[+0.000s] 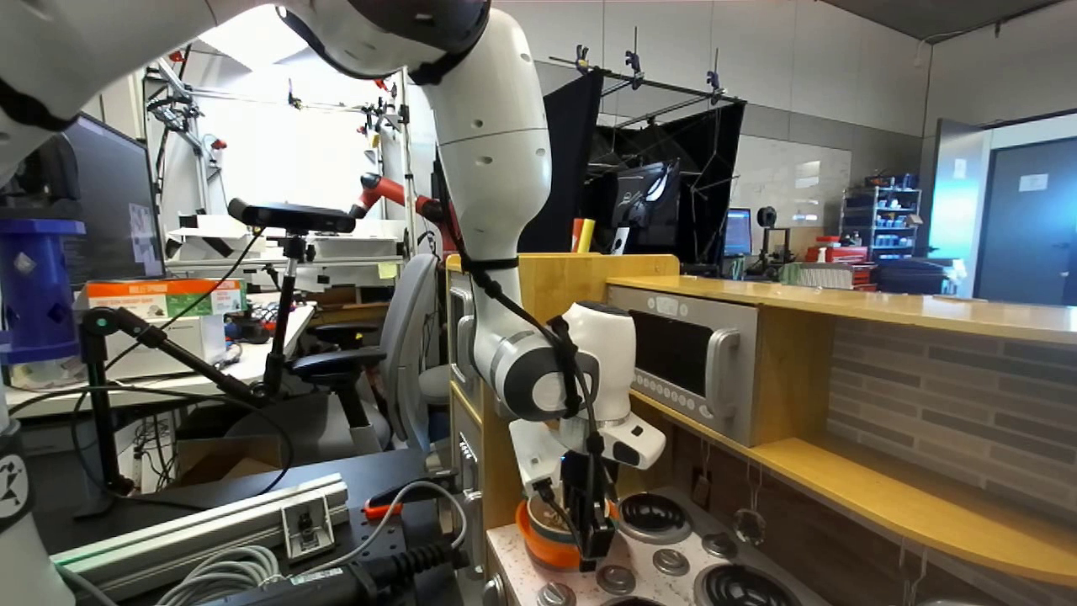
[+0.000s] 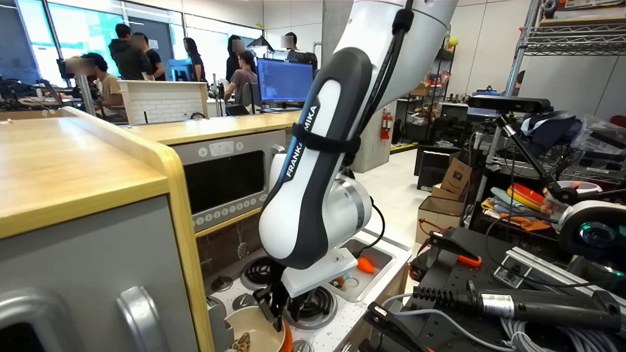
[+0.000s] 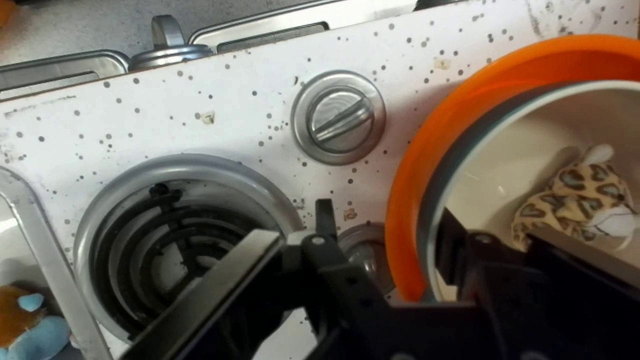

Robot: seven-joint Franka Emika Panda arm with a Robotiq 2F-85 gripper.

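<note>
An orange bowl or pot (image 3: 402, 207) stands on the stove top. Nested inside is a cream-lined bowl with a grey outer wall (image 3: 462, 153), holding a leopard-spotted plush toy (image 3: 567, 198). My gripper is part open, its fingers either side of the near walls of both vessels. In the wrist view one fingertip is outside over the stove top, while the other is over the inside of the cream bowl. Exterior view 2 also shows the cream bowl (image 2: 258, 322) beneath the gripper (image 2: 271, 311). Contact with the rims cannot be told.
Beside the vessels lie a stove knob (image 3: 339, 118) and a coil burner (image 3: 180, 240). A sink (image 2: 375, 275) holds an orange item (image 2: 365, 266). Cabinets and a microwave (image 1: 681, 353) stand close round the arm.
</note>
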